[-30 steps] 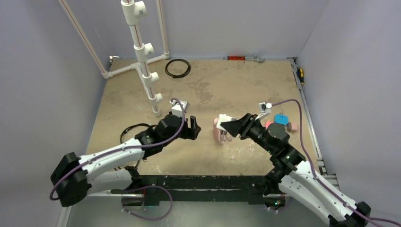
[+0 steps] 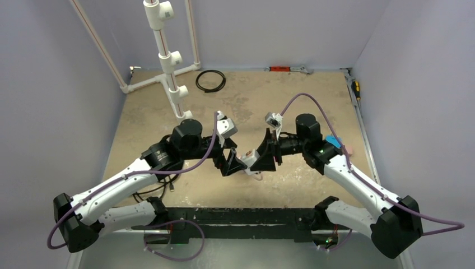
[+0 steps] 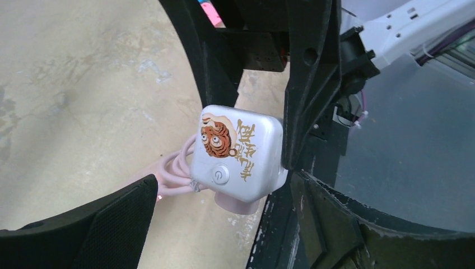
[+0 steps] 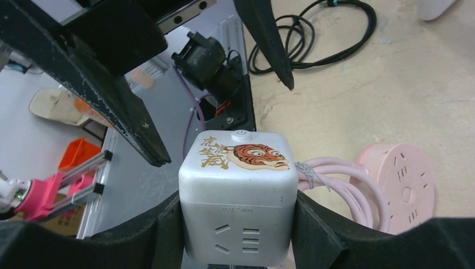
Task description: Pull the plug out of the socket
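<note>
A white cube socket (image 4: 237,196) with a tiger print and power button is held in my right gripper, which is shut on it, at the centre of the top view. In the left wrist view a pink plug body (image 3: 235,205) sits beneath the cube, with a coiled pink cord beside it. The right wrist view shows a round pink piece (image 4: 409,185) with slots behind the cord. My left gripper is open, one finger on each side of the cube and pink body, with a gap visible around them.
A black cable coil (image 2: 210,81) lies at the back, beside a white pipe frame (image 2: 173,89). Tools (image 2: 285,69) line the back edge, and small blue and pink items lie at the right. The middle floor is otherwise clear.
My right gripper has swung toward the front and left with the white cube. My left gripper has moved up and right toward it, so the two now meet at the centre.
</note>
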